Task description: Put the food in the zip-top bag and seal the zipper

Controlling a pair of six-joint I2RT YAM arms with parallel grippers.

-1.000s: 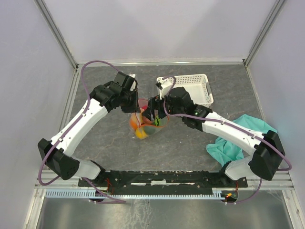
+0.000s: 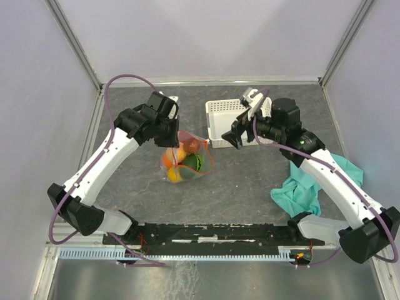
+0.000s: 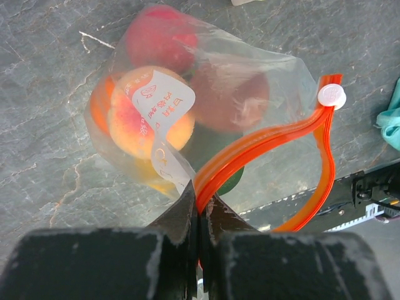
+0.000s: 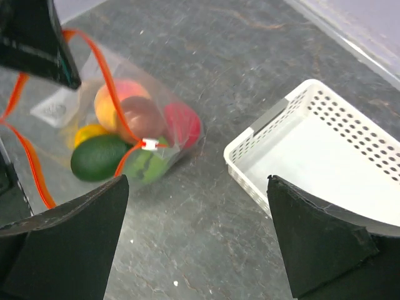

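A clear zip top bag (image 2: 187, 165) with an orange zipper rim lies open on the dark table, several fruits and vegetables inside it. Through the plastic show a peach (image 3: 152, 112), a red round fruit (image 3: 161, 39) and a dark green avocado (image 4: 98, 157). My left gripper is shut on the orange rim of the bag. The white zipper slider (image 3: 332, 95) sits at the rim's far corner. To the right of the bag, my right gripper is open above the table, its fingers (image 4: 69, 240) spread with nothing between them.
A white perforated basket (image 2: 220, 119) stands behind my right gripper; its visible inside looks empty. A teal cloth (image 2: 294, 195) lies crumpled at the right. The table in front of the basket is clear.
My right gripper has moved from over the bag to the right, away from it. The bag's mouth has shifted slightly left, my left gripper still holding its rim.
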